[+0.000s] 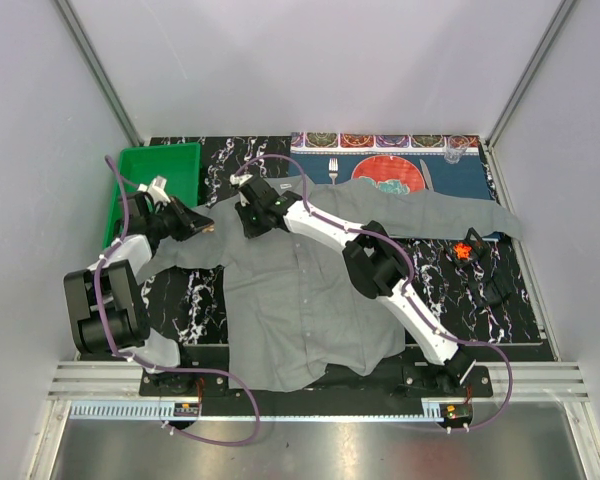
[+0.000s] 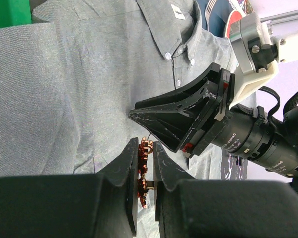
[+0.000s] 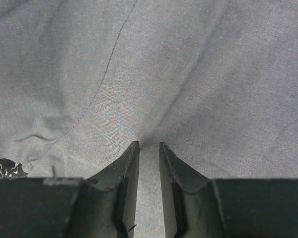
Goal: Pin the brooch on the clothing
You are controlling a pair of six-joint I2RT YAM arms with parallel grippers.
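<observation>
A grey button-up shirt lies spread across the table. My left gripper is shut on a copper-coloured brooch, held above the shirt's left chest, a thin pin pointing up from it. My right gripper hovers over the shirt just right of it; in the left wrist view its black body sits beside the brooch, below the collar. In the right wrist view my right gripper has its fingertips slightly apart over plain fabric, with nothing seen between them.
A green tray is at the back left. A red plate, fork, knife and glass sit on a blue mat at the back right, partly under a sleeve. An orange item lies at the right.
</observation>
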